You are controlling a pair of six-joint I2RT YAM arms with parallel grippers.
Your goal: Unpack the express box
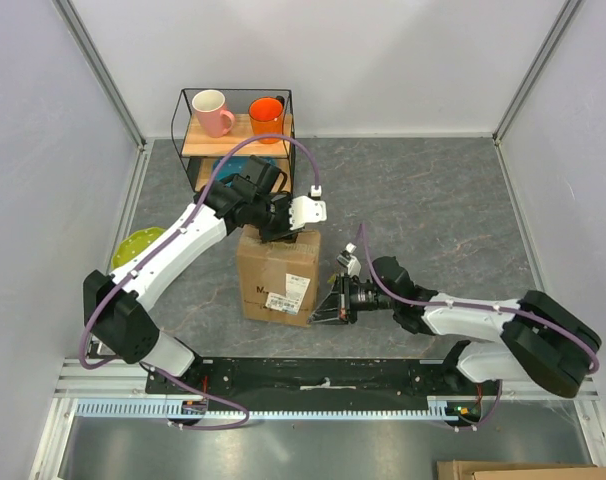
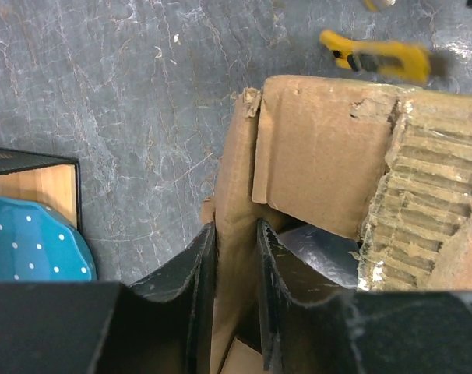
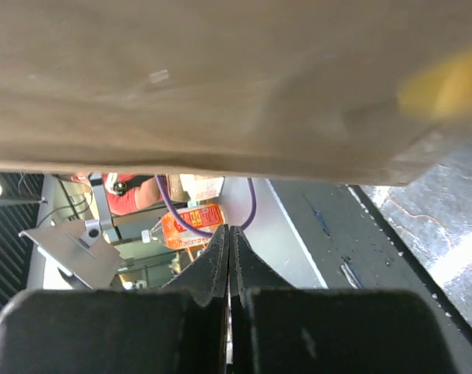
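The cardboard box (image 1: 278,270) stands in the middle of the grey table, its labelled side facing the front. My left gripper is at its top edge, fingers either side of a folded cardboard rim, with torn flaps and a dark object inside the opening. My right gripper is low at the box's front right corner, shut with nothing between its fingers; brown cardboard fills the upper part of its wrist view. A yellow tool (image 2: 376,54) lies beyond the box in the left wrist view, partly blurred.
A wire rack with mugs (image 1: 213,110) and a blue dish (image 2: 33,241) stands at the back left. A green plate (image 1: 133,243) lies on the left. The table's right side is clear. More cardboard (image 1: 513,470) is at the bottom right, off the table.
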